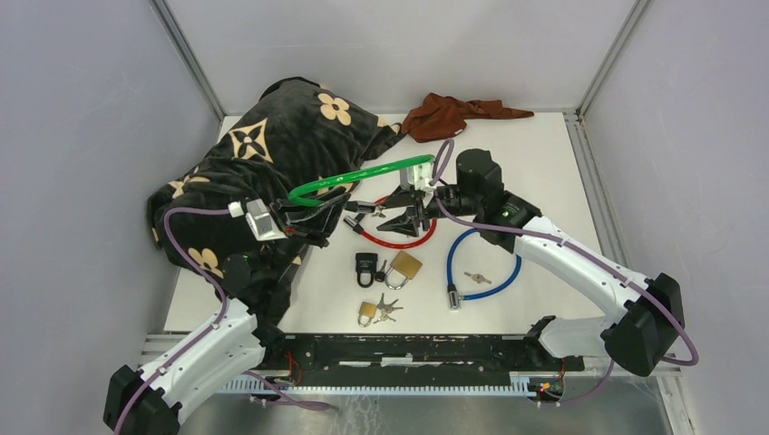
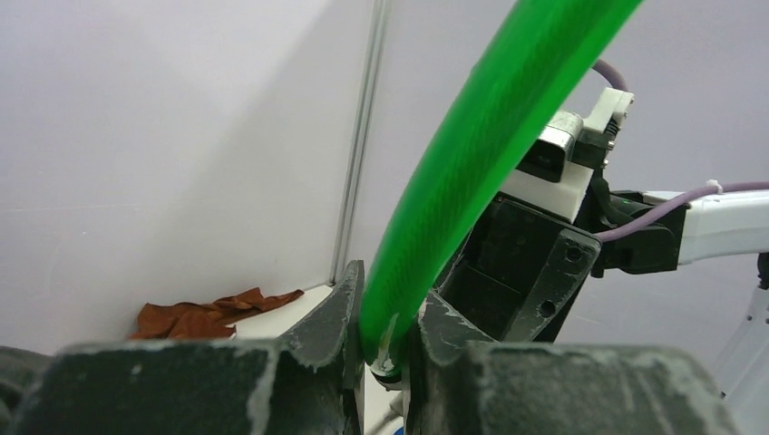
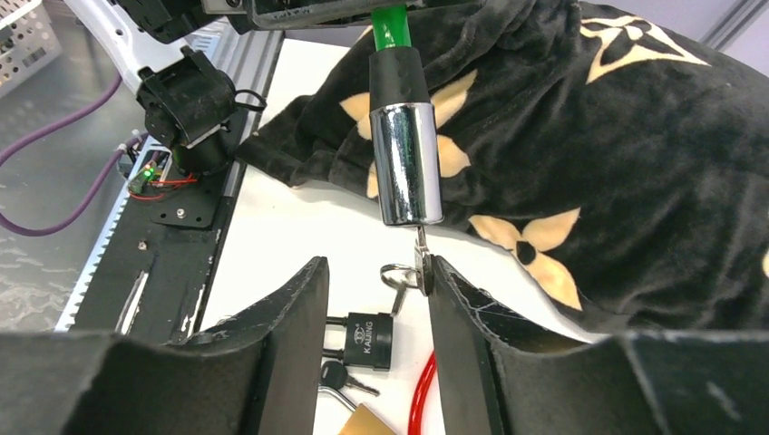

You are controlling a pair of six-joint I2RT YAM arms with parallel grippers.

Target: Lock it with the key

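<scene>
My left gripper (image 1: 343, 201) is shut on the green cable lock (image 1: 363, 174). In the left wrist view its fingers (image 2: 322, 326) pinch the green tube near one end. The lock's chrome cylinder (image 3: 406, 163) points toward my right gripper. A key (image 3: 423, 261) stands at the cylinder's end face, its tip apparently inside. A ring with another key (image 3: 399, 279) hangs from it. The right gripper is part open around the key. Its right-hand finger (image 3: 453, 313) lies against or very close to the key head, while a gap separates the other finger from it.
Below lie a red cable lock (image 1: 399, 246), a black padlock (image 1: 365, 269), brass padlocks (image 1: 404, 265), loose keys (image 1: 387, 306) and a blue cable lock (image 1: 494, 291). A dark blanket (image 1: 290, 136) covers the left side; brown cloth (image 1: 453, 116) lies at the back.
</scene>
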